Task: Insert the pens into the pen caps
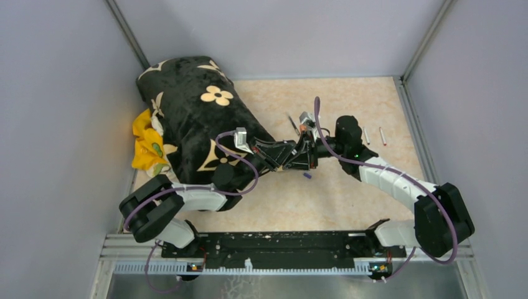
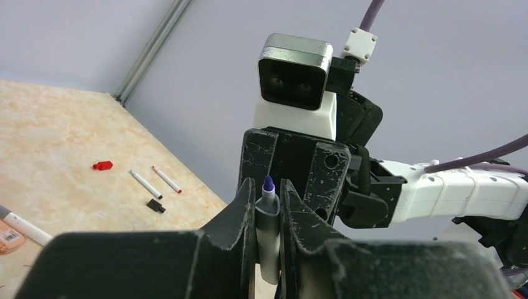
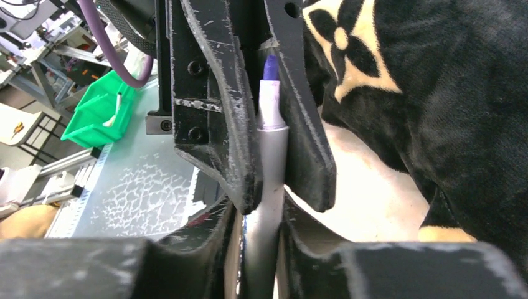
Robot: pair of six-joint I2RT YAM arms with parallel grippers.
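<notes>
A blue-tipped pen (image 3: 272, 146) with a pale barrel is between the fingers of both grippers, which meet over the middle of the table. My left gripper is shut on it, the blue tip (image 2: 268, 184) showing above the fingers. My right gripper (image 1: 299, 152) faces it, its fingers close around the pen's lower barrel in the right wrist view; whether they grip cannot be told. On the table lie a red cap (image 2: 102, 165), a black cap (image 2: 155, 206), a small blue cap (image 1: 307, 175) and loose pens (image 2: 146, 184).
A dark patterned blanket (image 1: 187, 112) and a yellow cloth (image 1: 148, 143) cover the table's left side. The front and back right of the tabletop (image 1: 324, 205) are mostly bare. Walls close in the sides and back.
</notes>
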